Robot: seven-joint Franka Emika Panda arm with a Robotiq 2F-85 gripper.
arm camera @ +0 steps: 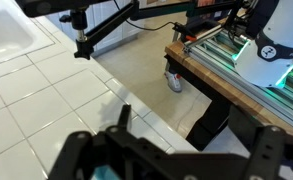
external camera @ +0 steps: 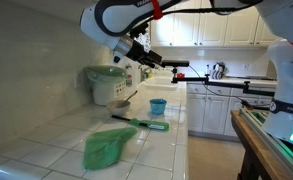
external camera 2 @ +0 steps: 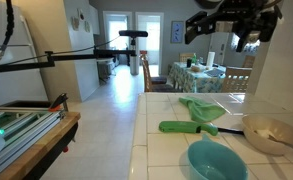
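Note:
My gripper [external camera: 136,59] hangs in the air above the tiled counter. Its two dark fingers stand apart in the exterior views, with nothing visible between them; in the wrist view they show only as dark shapes along the bottom. Below it are a teal bowl [external camera 2: 216,160] and a beige bowl [external camera 2: 273,132] with something slender resting in it. A green-handled utensil [external camera: 148,124] lies flat on the tiles. Closer to exterior view 1, a crumpled green cloth [external camera: 106,148] is spread out. Only a sliver of teal shows at the wrist view's lower edge.
White counter tiles [arm camera: 36,135] are bare over a wide area. Against the wall stands a white container [external camera: 108,88]. A dark bracket [arm camera: 81,45] on a horizontal bar juts out near the counter edge. The robot's wooden stand [external camera: 264,150] is across a floor gap.

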